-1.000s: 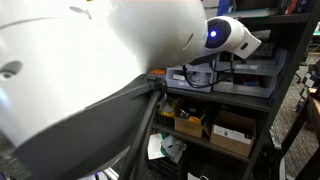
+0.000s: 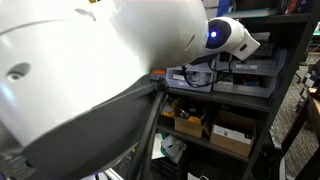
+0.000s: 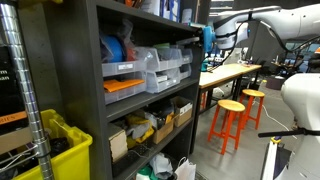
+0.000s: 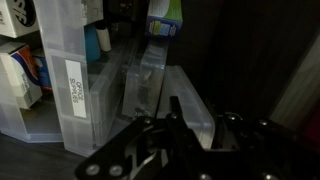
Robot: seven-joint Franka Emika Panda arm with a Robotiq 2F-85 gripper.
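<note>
At the bottom of the wrist view my gripper is shut on the edge of a clear plastic bin. The view is dark there, so which part of the bin lies between the fingers cannot be made out. To its left stands another clear bin with a white label. In exterior view 2 the white arm reaches in from the right to the far end of the shelf, where clear bins stand in a row. My fingers are hidden behind the arm in exterior view 1.
The black shelf unit holds bins above and cardboard boxes lower down. A small blue and green box sits beyond the gripped bin. Orange stools stand on the open floor at right.
The arm has shifted slightly in exterior view 1. Its dark lower part has swung right, now covering more of the white paper on the low shelf.
</note>
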